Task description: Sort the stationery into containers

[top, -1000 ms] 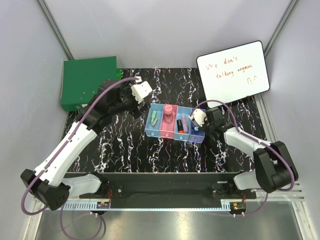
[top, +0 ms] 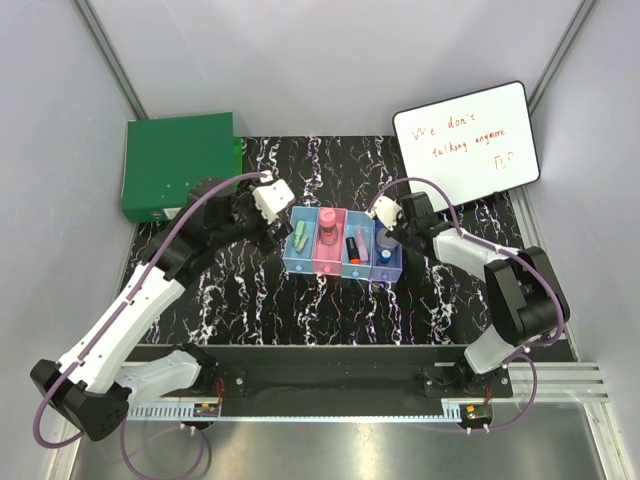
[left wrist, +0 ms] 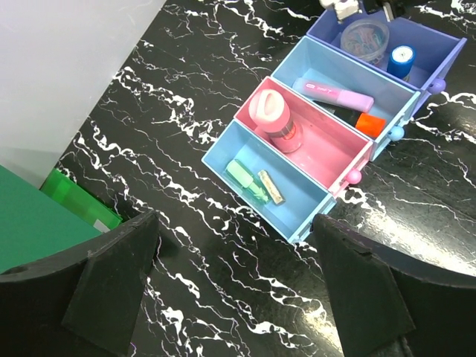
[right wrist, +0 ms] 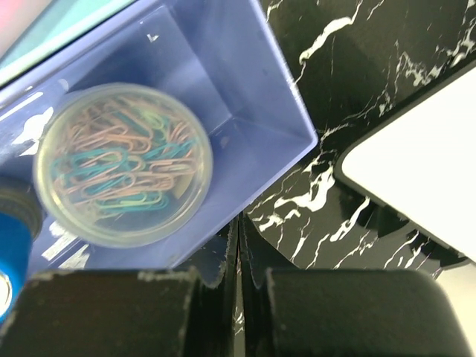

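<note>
Four joined bins stand in a row. The left light-blue bin (left wrist: 297,236) holds a green stick (left wrist: 247,178) and a small beige piece (left wrist: 271,187). A pink-capped bottle (left wrist: 275,119) is in the pink bin (left wrist: 327,152). In the second light-blue bin (left wrist: 405,93) lie a pink-purple stick (left wrist: 335,95) and an orange-ended black one (left wrist: 370,125). The dark-blue bin (right wrist: 223,97) contains a round tub of paper clips (right wrist: 123,163) and a blue-capped item (right wrist: 11,253). My right gripper is shut at that bin's outer wall, nothing visible between its fingers. My left gripper hangs open and empty, left of the bins.
A green box (top: 180,165) stands at the back left. The whiteboard (top: 470,140) leans at the back right, close to my right gripper. The black marbled table (top: 300,315) is clear in front of the bins.
The row of bins has shifted slightly left with its contents. My right gripper has moved left along with it, and the left arm has shifted a little left and down.
</note>
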